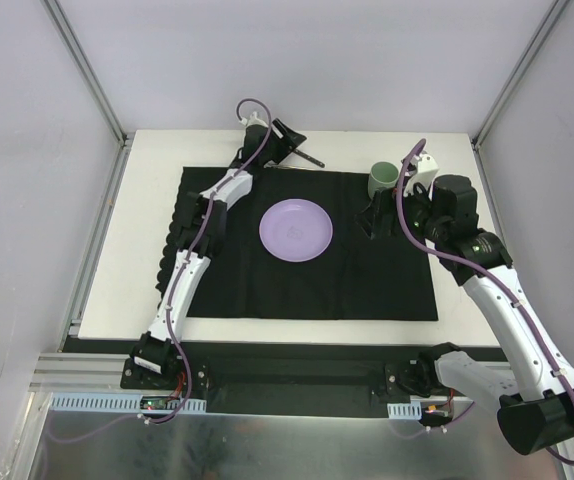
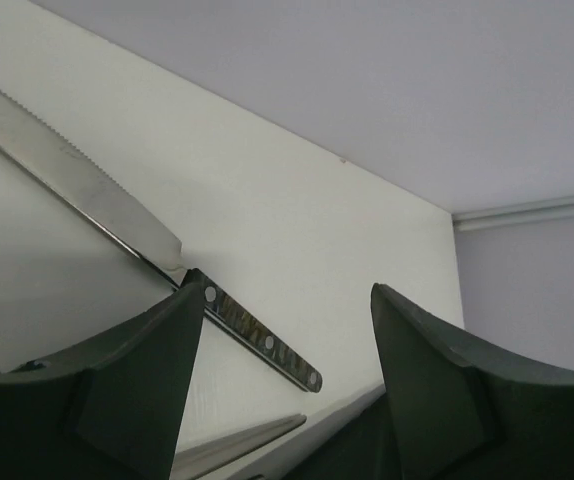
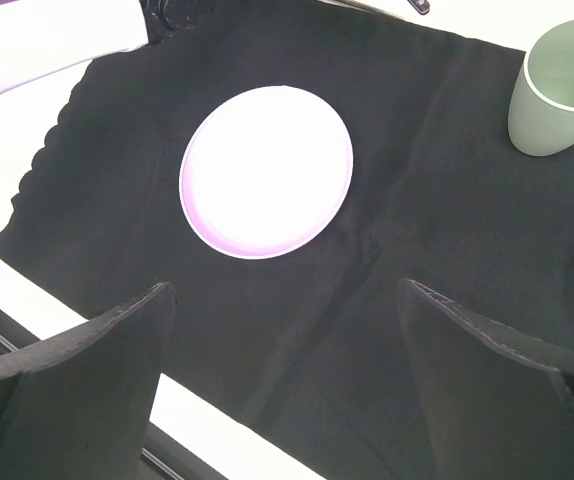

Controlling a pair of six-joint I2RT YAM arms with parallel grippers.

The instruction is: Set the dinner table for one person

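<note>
A purple plate (image 1: 296, 230) lies on the black cloth (image 1: 297, 292), a bit left of its middle. The green cup (image 1: 382, 178) stands by the cloth's back right. At the back edge of the white table, the knife (image 2: 252, 328) with its dark riveted handle lies beside a thin metal utensil (image 2: 237, 448). My left gripper is open above the knife; the handle shows between the fingers without contact that I can make out. My right gripper hangs open and empty over the cloth, with the plate and cup ahead of it.
A wall (image 1: 287, 60) rises close behind the table's back edge, near the left gripper. Bare cloth lies around the plate, mostly toward the front and right. White table (image 1: 117, 270) is clear at the left.
</note>
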